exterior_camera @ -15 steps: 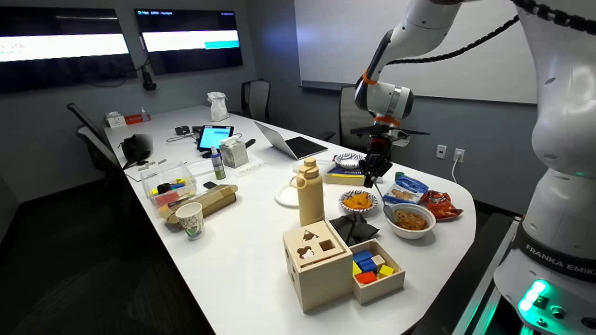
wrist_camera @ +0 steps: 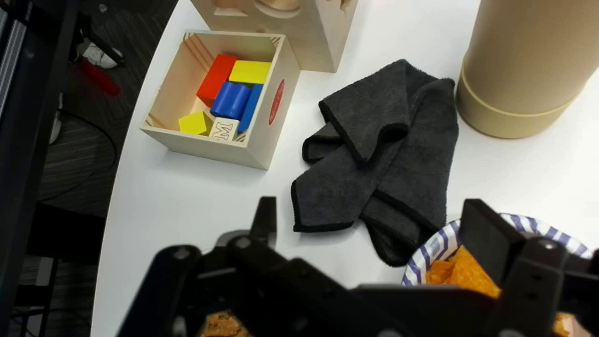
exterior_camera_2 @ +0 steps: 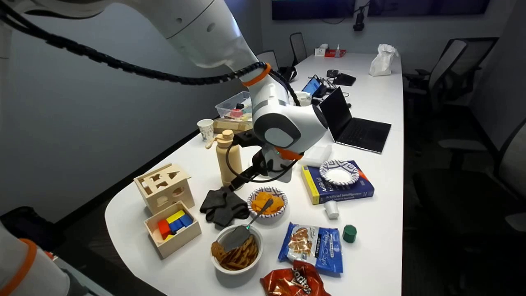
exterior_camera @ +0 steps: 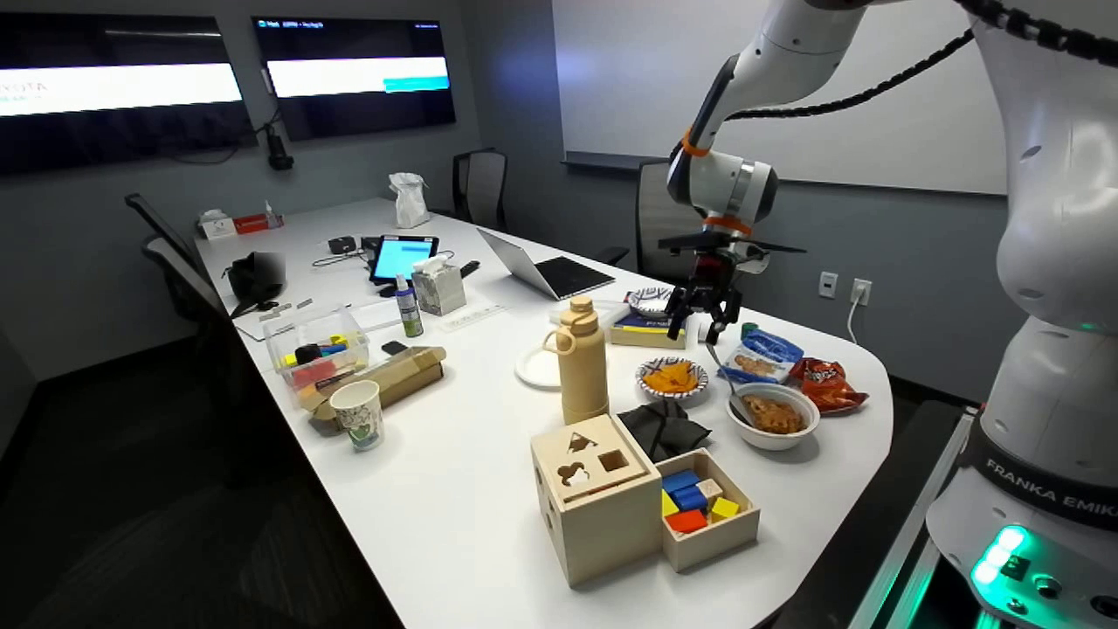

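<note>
My gripper is open above the table, its fingers spread wide with nothing between them. In exterior view 2, a grey spatula [exterior_camera_2: 235,237] rests with its blade in a white bowl [exterior_camera_2: 218,266] of brown snacks. Its handle slants over a patterned paper bowl [exterior_camera_2: 283,211] holding orange chips [exterior_camera_2: 261,202]. From exterior view 1, my gripper [exterior_camera: 696,327] is seen over the handle's upper end; contact between them cannot be made out. The wrist view hides most of the snack bowl and the spatula behind the gripper.
A dark cloth [wrist_camera: 387,163] lies beside a tan bottle [wrist_camera: 514,90]. A wooden tray [wrist_camera: 275,106] of coloured blocks stands against the shape-sorter box [exterior_camera: 603,508]. Snack bags [exterior_camera_2: 315,249], a green cap [exterior_camera_2: 349,233] and a book [exterior_camera_2: 345,191] occupy the other side.
My gripper's fingers have spread apart; they were together at the spatula's handle. The spatula has shifted slightly right, its blade now lying further over the snacks.
</note>
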